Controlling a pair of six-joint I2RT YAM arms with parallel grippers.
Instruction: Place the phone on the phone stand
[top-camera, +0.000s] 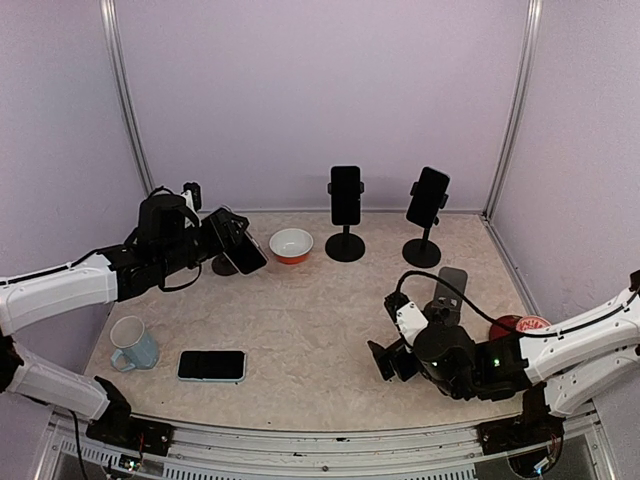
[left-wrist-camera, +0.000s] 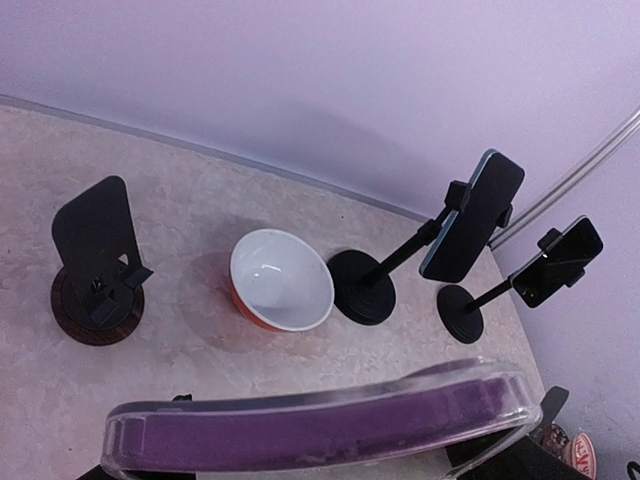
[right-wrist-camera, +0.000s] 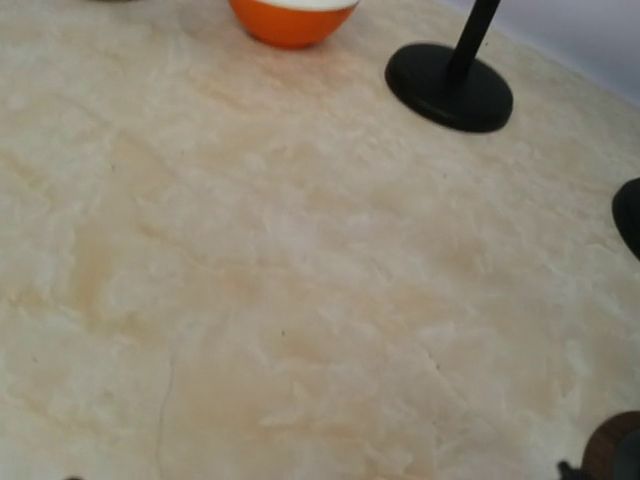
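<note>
My left gripper (top-camera: 225, 230) is shut on a phone (top-camera: 243, 253), held tilted at the back left, in front of a stand it mostly hides. The left wrist view shows this phone (left-wrist-camera: 320, 430) in a clear purple case across the bottom, and the empty black stand (left-wrist-camera: 95, 240) on its wooden base beyond. My right gripper (top-camera: 390, 355) is open and low at the front right, in front of another stand (top-camera: 450, 285). Two stands at the back hold phones (top-camera: 346, 195) (top-camera: 428, 197). Another phone (top-camera: 211, 366) lies flat at the front left.
A white-and-orange bowl (top-camera: 291, 241) sits between the left stand and the middle one. A mug (top-camera: 140, 345) stands at the left edge, and red objects (top-camera: 532, 325) at the right edge. The middle of the table is clear.
</note>
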